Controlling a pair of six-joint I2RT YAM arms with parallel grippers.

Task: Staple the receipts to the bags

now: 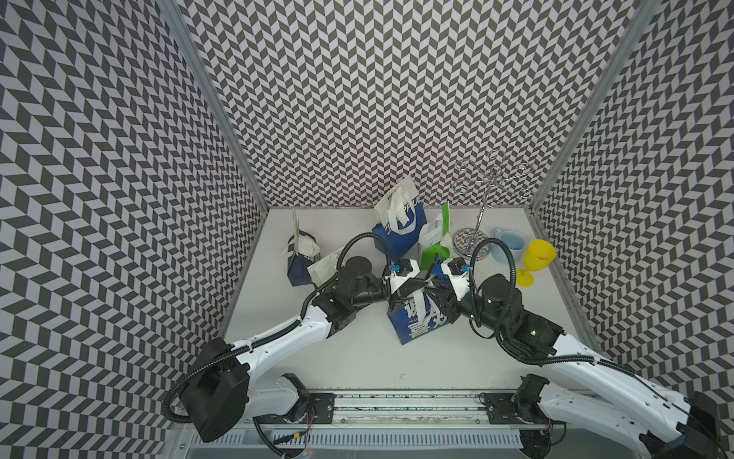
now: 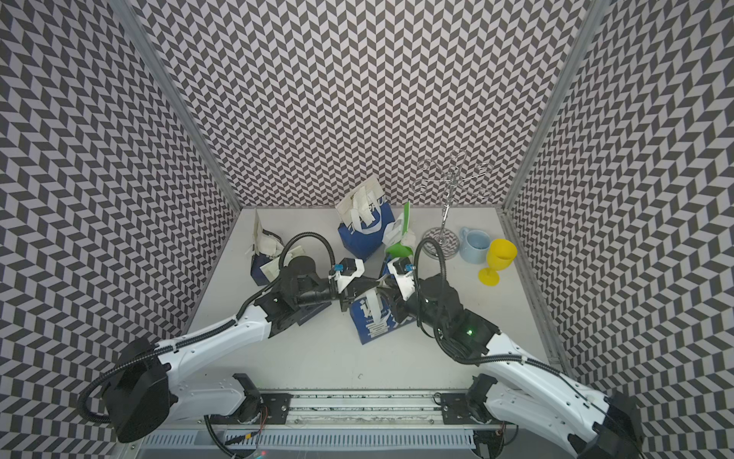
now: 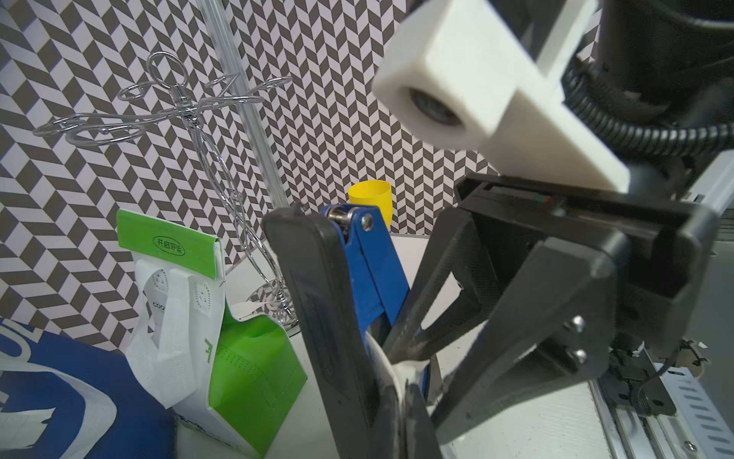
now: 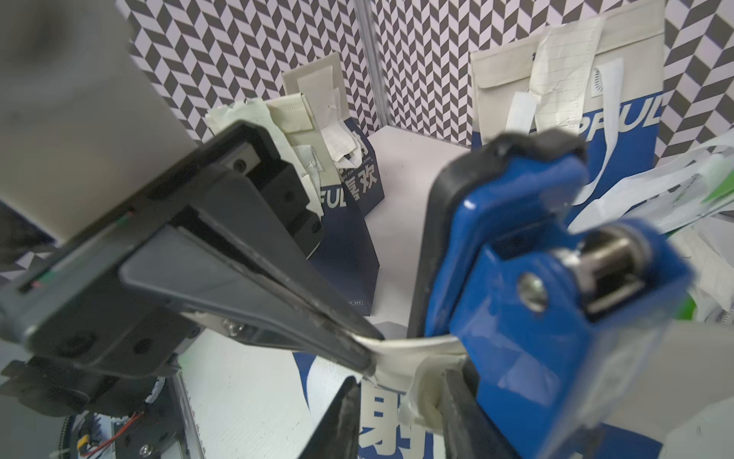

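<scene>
Over the front blue-and-white bag [image 1: 416, 329], both grippers are close together. In the left wrist view a blue stapler [image 3: 382, 290] stands hinge up, its black base and blue body on opposite sides of the bag's pale upper edge. My left gripper is shut on that pale edge. Close against the stapler's lower end is my right gripper; pale crumpled material shows around its fingertips, but whether they grip the stapler or paper is unclear. In the right wrist view a receipt [image 4: 565, 76] hangs on the large rear bag [image 4: 623, 145].
A green-and-white bag [image 3: 183, 306] stands behind the grippers. Two dark blue bags [image 4: 336, 244] are at the left. A metal rack [image 1: 471, 243], a light blue mug [image 1: 510, 241] and a yellow goblet [image 1: 539, 254] occupy the right rear. The table's front strip is clear.
</scene>
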